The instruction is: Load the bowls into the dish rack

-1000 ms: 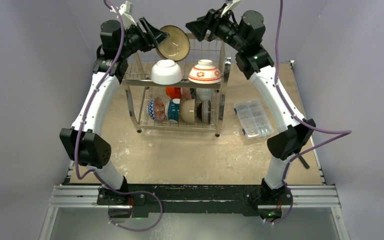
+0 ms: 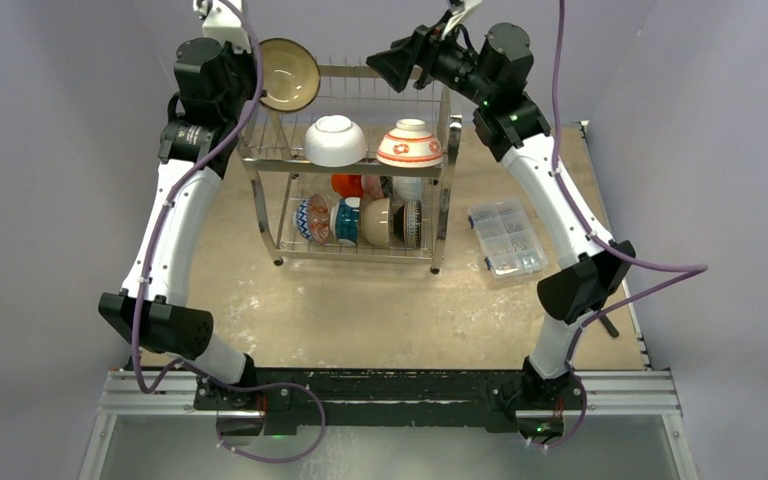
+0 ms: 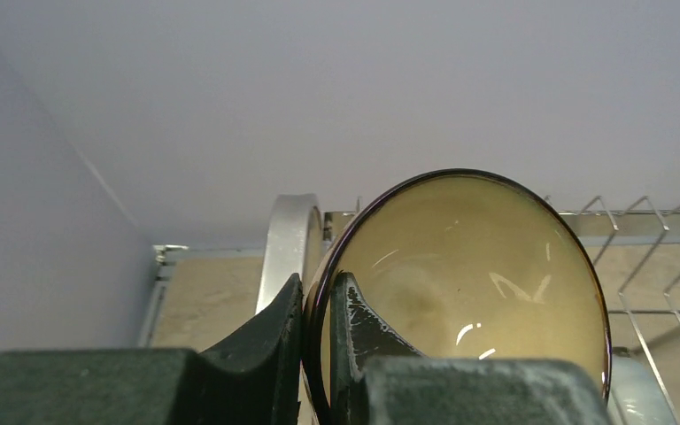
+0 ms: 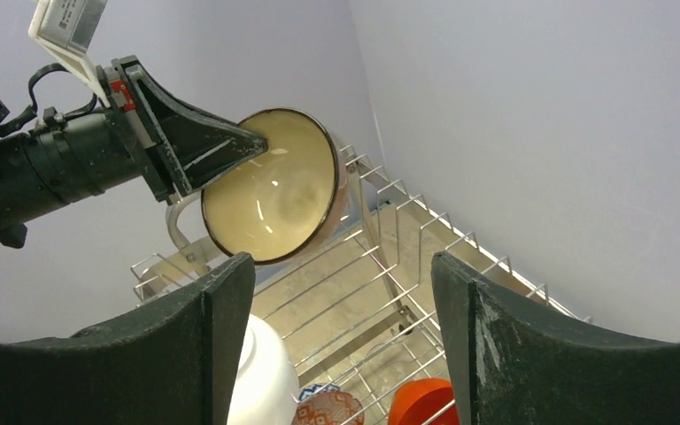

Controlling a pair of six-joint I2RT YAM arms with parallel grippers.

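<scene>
A tan bowl with a dark rim [image 2: 291, 75] is held over the back left of the rack's upper tier, its inside facing the camera. My left gripper is shut on its rim, one finger inside and one outside. The right gripper stands open, with nothing between its fingers, above the rack's back right. On the dish rack's [image 2: 290, 166] upper tier, a white bowl [image 2: 335, 143] and a white bowl with orange patterns [image 2: 410, 148] rest upside down at the front.
Several bowls, among them a blue one [image 2: 346, 222] and an orange one [image 4: 421, 403], fill the lower tier. A clear compartment box [image 2: 507, 238] lies right of the rack. The table [image 2: 360, 320] in front is bare. Upright wires line the upper tier's back.
Over the last second my left gripper has carried the tan bowl leftward, from behind the white bowl to the rack's left end. The right arm has barely moved.
</scene>
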